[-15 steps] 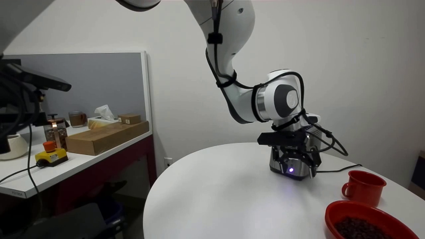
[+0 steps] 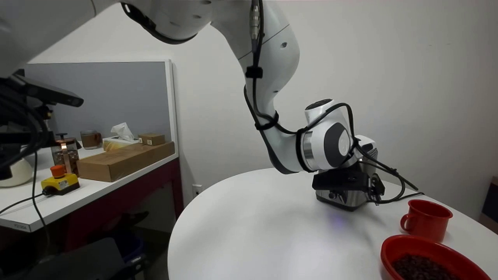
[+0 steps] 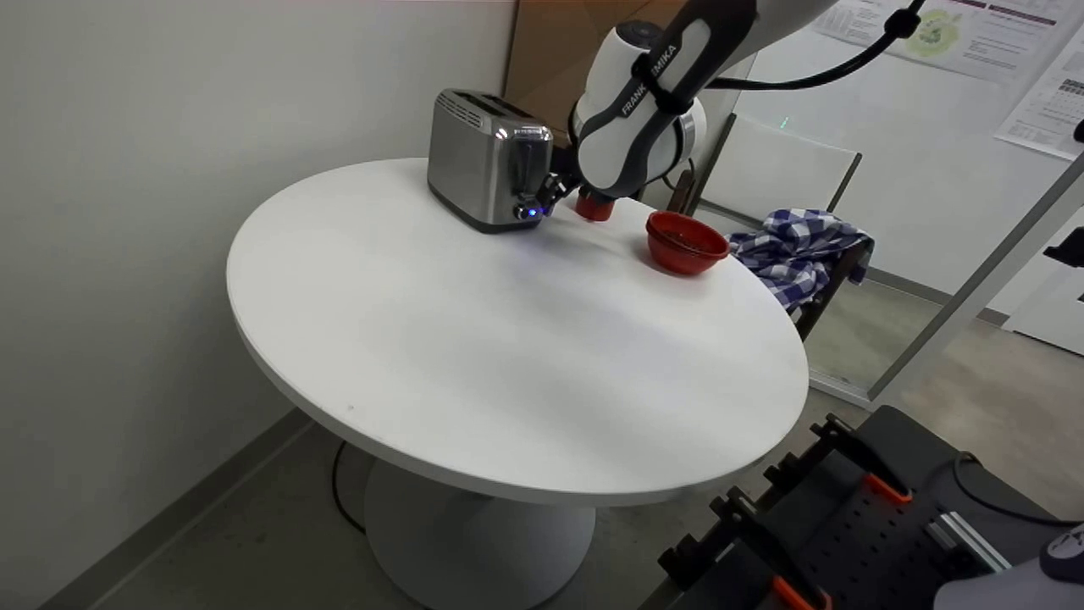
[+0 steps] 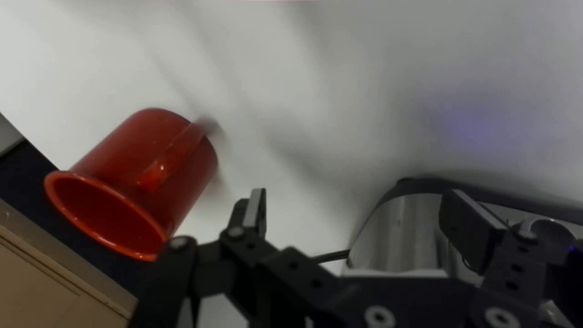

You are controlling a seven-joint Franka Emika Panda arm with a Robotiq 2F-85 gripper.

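Beside the front end of a silver toaster [image 3: 472,163], my gripper is open, its two fingers well apart. In the wrist view, the rounded metal corner of the toaster [image 4: 401,232] shows in the gap, and the right finger [image 4: 470,227] overlaps the toaster's front near a dark knob. The left finger [image 4: 255,210] appears over bare table. Whether either finger touches the toaster I cannot tell. In exterior view 1 the black wrist parts cover much of the toaster [image 2: 343,198]. A lit button [image 3: 531,213] glows low on its front in exterior view 2.
A red mug [image 2: 427,221] stands close by, left of the fingers in the wrist view. In front of it sits a red bowl [image 2: 391,249] holding dark bits. A black cord [image 2: 399,198] runs behind the toaster. Most of the round white table [image 3: 437,325] is clear.
The arm has come down and the hand has tilted and turned beside the toaster. The toaster's glowing button, visible earlier in exterior view 1, is now covered there. Mug and bowl have not moved.
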